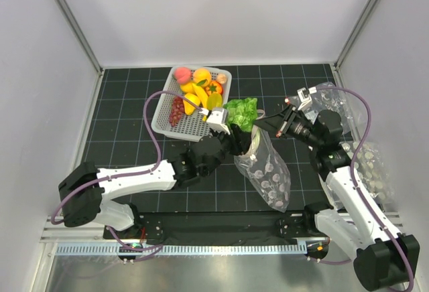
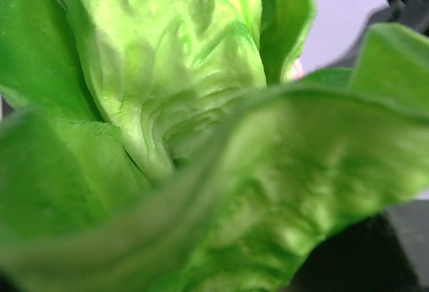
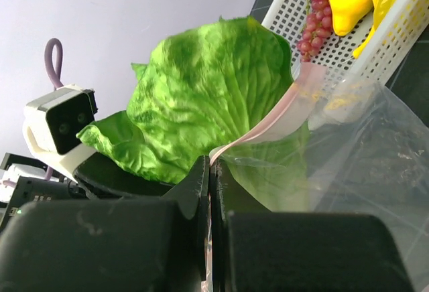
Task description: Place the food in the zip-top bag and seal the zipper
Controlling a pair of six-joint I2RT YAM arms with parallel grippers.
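Observation:
Green lettuce (image 1: 242, 113) stands at the mouth of the clear zip top bag (image 1: 268, 177). In the right wrist view, part of the lettuce (image 3: 208, 84) shows through the bag's film (image 3: 375, 148); most of it is outside. My right gripper is shut on the bag's pinkish rim. From above, my left gripper (image 1: 242, 140) is at the near side of the lettuce, by the bag mouth. Leaves (image 2: 174, 57) fill the left wrist view and cover most of the fingers, so whether the fingers grip the lettuce cannot be made out.
Behind the arms, a white perforated basket (image 1: 161, 119) holds grapes (image 1: 176, 110), a banana and several other fruits. More clear bags (image 1: 371, 178) lie at the right by the wall. Dark tiled table is free at the left and back right.

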